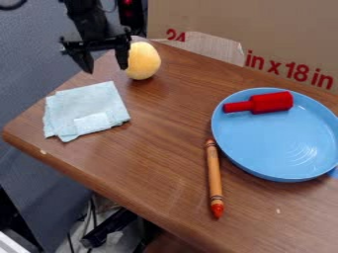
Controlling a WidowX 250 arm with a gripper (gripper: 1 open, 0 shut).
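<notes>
My black gripper (105, 59) hangs at the top left, open, its fingers spread just left of and partly in front of a yellow round object (144, 62). Nothing shows between the fingers. A folded pale cloth (86, 112) lies below the gripper on the left of the wooden table (152, 168). A blue plate (275, 148) on the right holds a red object with a handle (271, 103), lying near its back rim. An orange crayon (214, 182) lies left of the plate, pointing toward the front.
A cardboard box (251, 35) stands behind the table. The middle of the table is clear. The table's left edge drops away to a grey surface below.
</notes>
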